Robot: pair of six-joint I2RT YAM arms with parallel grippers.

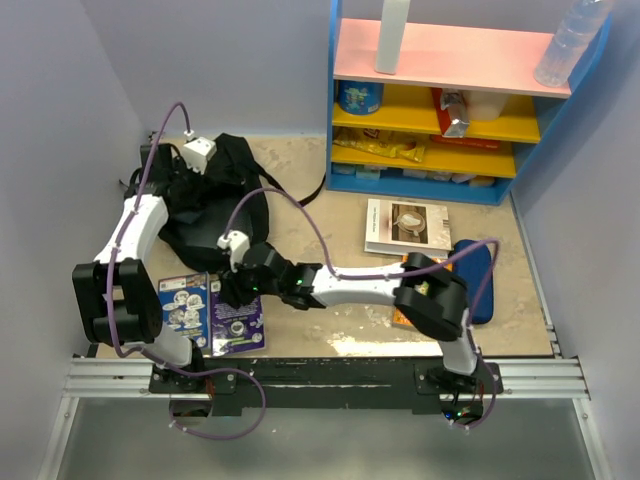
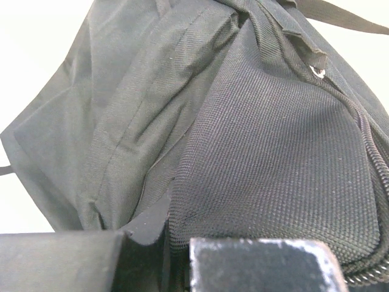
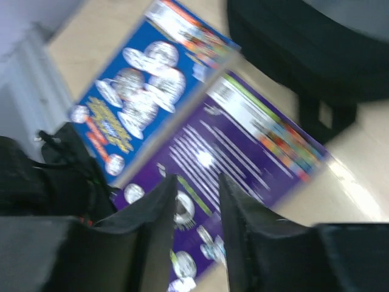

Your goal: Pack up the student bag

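The black bag (image 1: 215, 225) lies open at the back left of the table. My left gripper (image 1: 182, 178) is shut on its fabric, which fills the left wrist view (image 2: 273, 140). My right gripper (image 1: 236, 280) hangs over a purple book (image 1: 235, 325), apparently part open with nothing visible between its fingers; in the right wrist view it is blurred. A blue book (image 1: 183, 310) lies left of the purple one, both just in front of the bag.
A shelf (image 1: 450, 40) with snacks and bottles stands at back right. A white book (image 1: 406, 225), a blue case (image 1: 477, 280) and a partly hidden orange book lie on the right. The middle of the table is fairly clear.
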